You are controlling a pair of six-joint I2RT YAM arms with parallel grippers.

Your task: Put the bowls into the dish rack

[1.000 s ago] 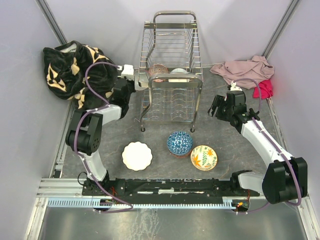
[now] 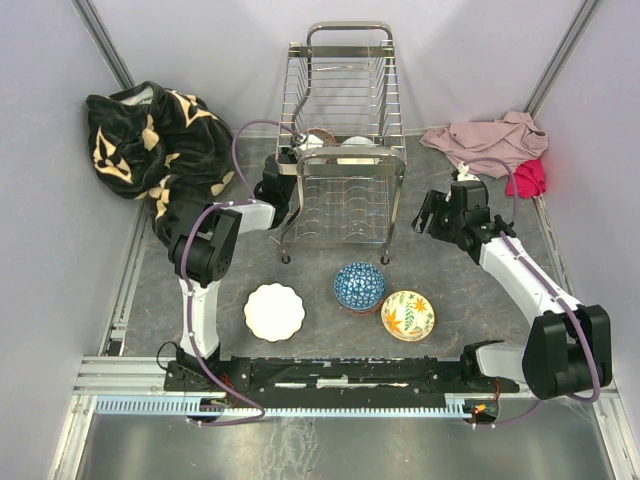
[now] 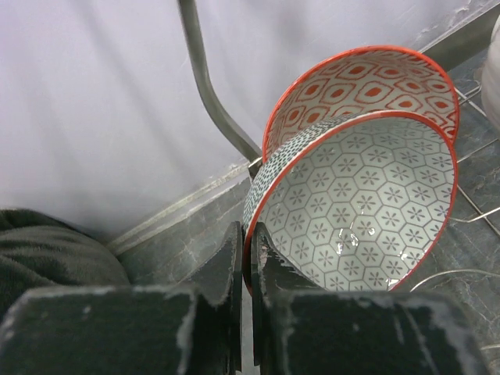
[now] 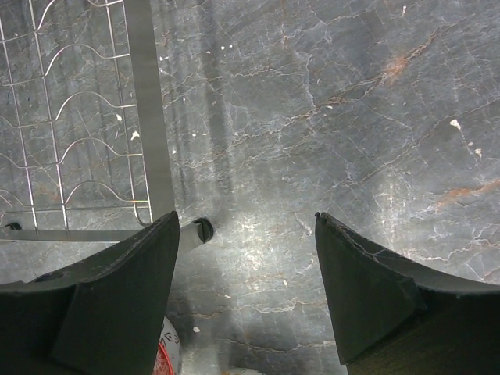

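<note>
My left gripper is shut on a red-rimmed bowl with a grey hexagon pattern, upright on edge at the dish rack's left side. Behind it stands an orange-patterned bowl in the rack; a white one shows at the right edge. On the floor lie a white scalloped plate, a blue-patterned bowl and a floral plate. My right gripper is open and empty, hanging over bare floor right of the rack.
A dark patterned blanket is heaped at the back left. Pink cloths lie at the back right. The floor between the rack and my right arm is clear.
My left gripper has moved rightward from beside the blanket to the rack's upper left with the bowl. The right arm has moved only slightly.
</note>
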